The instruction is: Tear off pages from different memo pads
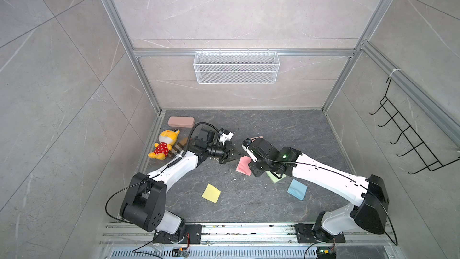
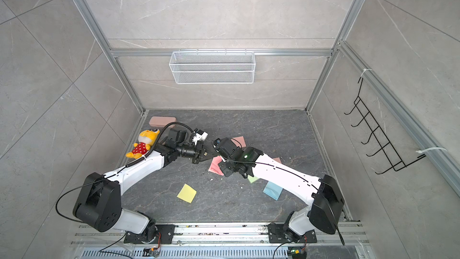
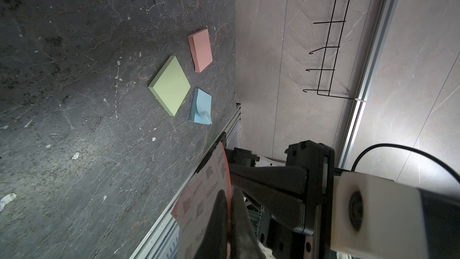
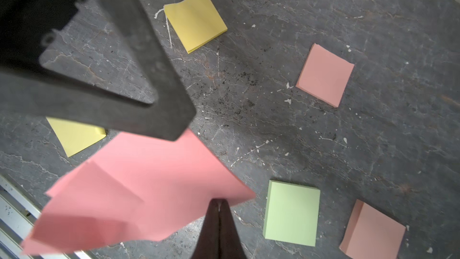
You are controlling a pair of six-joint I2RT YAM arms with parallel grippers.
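Observation:
My left gripper is shut near the middle, pink paper with a printed face between its fingertips. My right gripper is shut just right of it, its tips at the pink paper, which fills the lower left of the right wrist view; part is folded over. On the floor lie yellow pads, pink pads, a green pad and a blue pad with a lifted sheet. The arms hide some pads in the top views.
A yellow-and-red plush toy and a pink case are at the left. A white wire basket hangs on the back wall, a black hook rack on the right wall. The back right floor is clear.

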